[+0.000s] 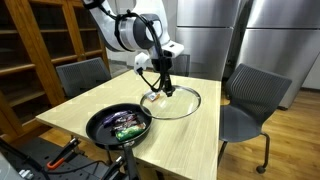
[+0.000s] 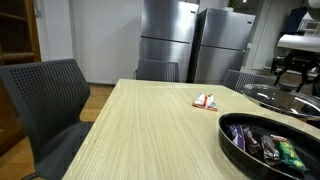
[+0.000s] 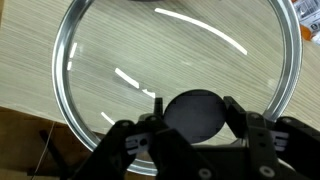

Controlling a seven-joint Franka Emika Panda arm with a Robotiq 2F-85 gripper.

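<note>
A clear glass lid with a metal rim hangs above the table, to the right of a black pan. My gripper is shut on the lid's round black knob, seen from above in the wrist view. The open pan holds several wrapped packets, among them a green one and a purple one. In exterior view 2 the lid shows above the pan's far side, at the right edge.
A small red and white item lies on the wooden table behind the pan. Black chairs stand around the table. The table's front right is bare.
</note>
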